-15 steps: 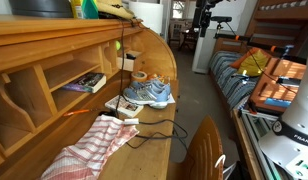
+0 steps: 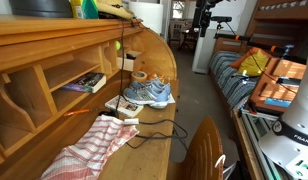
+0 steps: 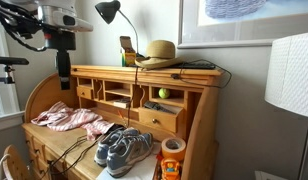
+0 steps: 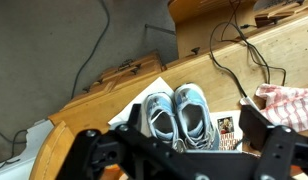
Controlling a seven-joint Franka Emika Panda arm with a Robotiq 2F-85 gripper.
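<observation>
Over the desk hangs my gripper (image 3: pixel 64 75), pointing down, well above the desktop and apart from everything on it. In the wrist view its dark fingers stand wide apart, so it is open with nothing held. Below it, a pair of grey-blue sneakers (image 4: pixel 179 115) rests on white paper (image 2: pixel 170 99) at the desk's end. A red-and-white striped cloth (image 2: pixel 86 150) lies crumpled on the desktop. Close to the sneakers is a roll of tape (image 3: pixel 174 145), with an orange object (image 3: pixel 171 168) in front of it.
Black cables (image 2: pixel 164 132) run loosely across the desktop. Along the back rise wooden cubbies (image 2: pixel 69 72), one with a book (image 2: pixel 85 82). On the hutch top sit a brown hat (image 3: pixel 161 55) and a lamp (image 3: pixel 109 12). A chair back (image 2: pixel 206 150) stands by the front edge.
</observation>
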